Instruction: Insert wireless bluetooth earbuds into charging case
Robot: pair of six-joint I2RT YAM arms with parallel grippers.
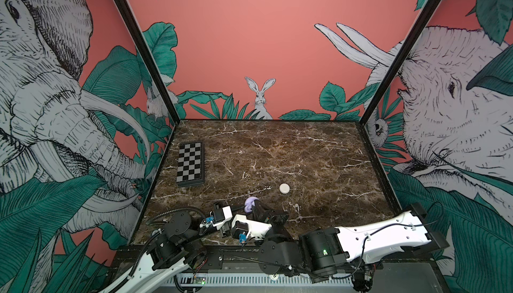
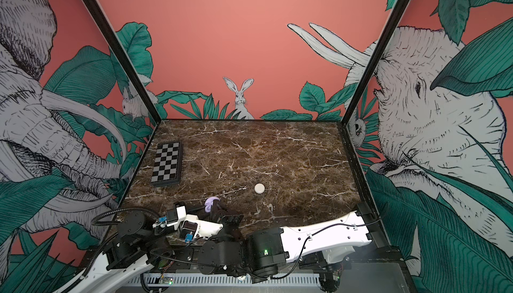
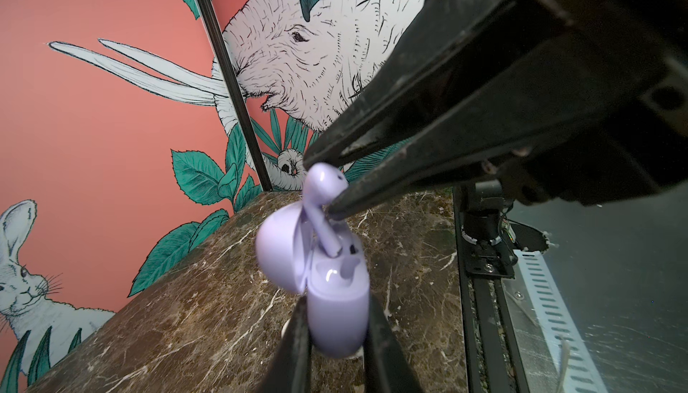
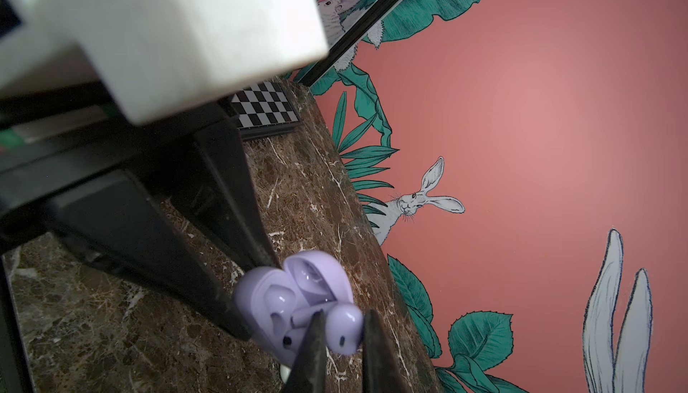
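Observation:
The lavender charging case [image 3: 337, 307] is held up with its lid [image 3: 279, 246] open, my left gripper shut on its body. A lavender earbud is at the case's top, its stem angled down toward a slot, held at the head between the fingertips of my right gripper; the left wrist view shows these fingers from the right, above the case. Whether the stem is inside the slot is hard to tell. In both top views the case [image 1: 250, 203] is near the table's front, mostly between the arms.
A checkered board [image 1: 189, 162] lies at the left of the marble table. A small white round object [image 1: 284, 188] sits near the middle. The back and right of the table are clear.

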